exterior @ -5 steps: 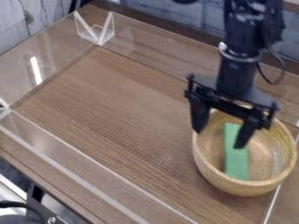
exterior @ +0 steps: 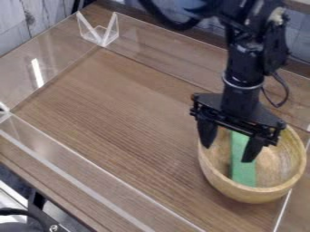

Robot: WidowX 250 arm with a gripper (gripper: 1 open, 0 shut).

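My black gripper (exterior: pixel 240 136) hangs over a round, light wooden bowl (exterior: pixel 269 187) at the right, its two fingers apart at the bowl's rim, open. A green oblong object (exterior: pixel 245 167) lies inside the bowl between and below the fingers, partly hidden by the gripper. I cannot tell whether the fingers touch it.
The wooden table (exterior: pixel 103 109) is clear across the left and middle. A clear, V-shaped plastic piece (exterior: pixel 100 30) stands at the back left. The table's edges run along the left and lower left.
My gripper is a little lower over the bowl than a second ago, and the arm above it stands differently. The bowl and green object look in the same place.
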